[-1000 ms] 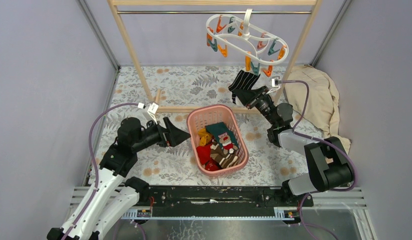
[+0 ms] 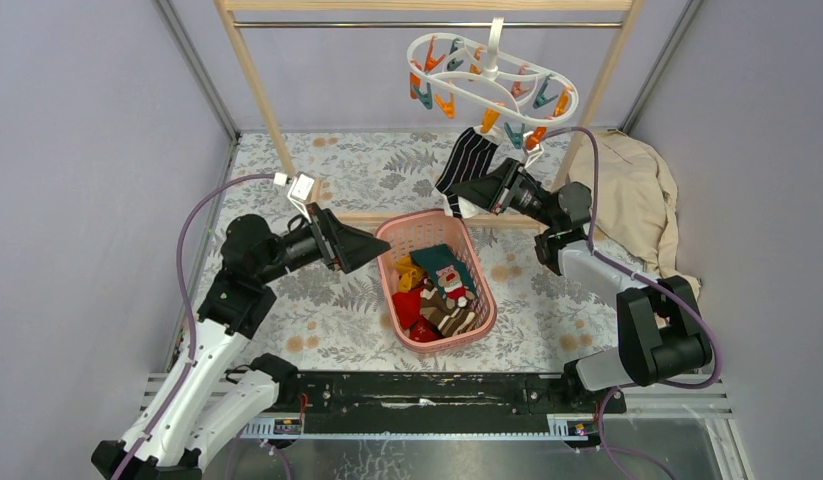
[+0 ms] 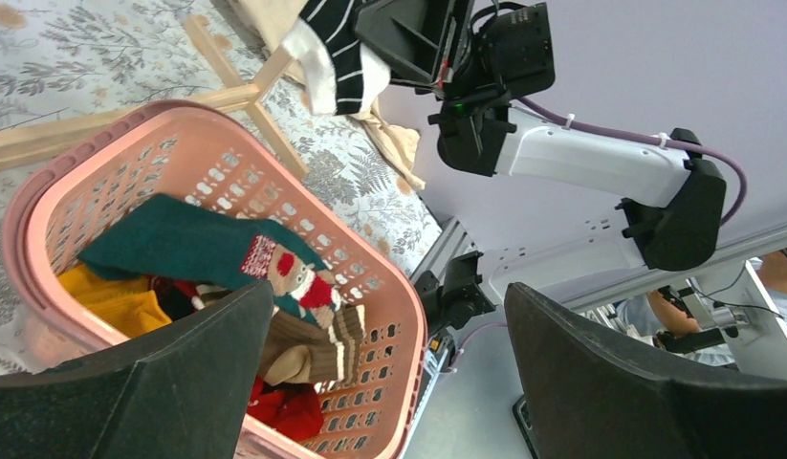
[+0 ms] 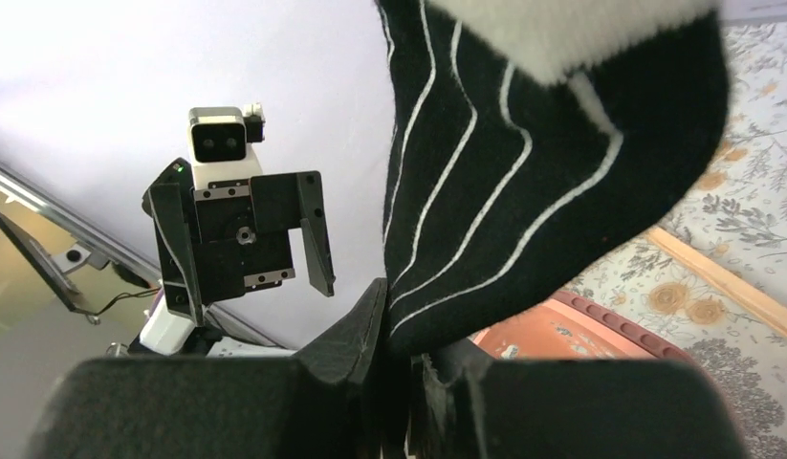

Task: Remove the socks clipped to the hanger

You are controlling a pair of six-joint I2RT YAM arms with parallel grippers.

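The black sock with white stripes [image 2: 469, 168] hangs below the white oval hanger [image 2: 560, 122]. Its white upper end is right under an orange clip [image 2: 489, 120]; whether the clip still grips it I cannot tell. My right gripper [image 2: 479, 194] is shut on the sock's lower part, and in the right wrist view the cloth [image 4: 523, 182] rises from between the fingers. To the left of the pink basket [image 2: 382, 250], my left gripper [image 2: 365, 256] stands open and empty. Inside the basket lie a green sock [image 3: 179, 239], a brown one [image 3: 313, 359], a yellow one [image 3: 117, 301] and red cloth [image 3: 294, 411].
Several empty orange and teal clips dangle around the hanger, which hooks near a metal rod [image 2: 367, 25] on a wooden frame [image 2: 252, 80]. Beige cloth [image 2: 627, 190] lies at the right. Patterned floor is free left of the basket.
My right gripper has shifted left a little, drawing the sock left and stretching it longer. The left gripper has risen slightly toward the back. Clips on the hanger have swung a bit.
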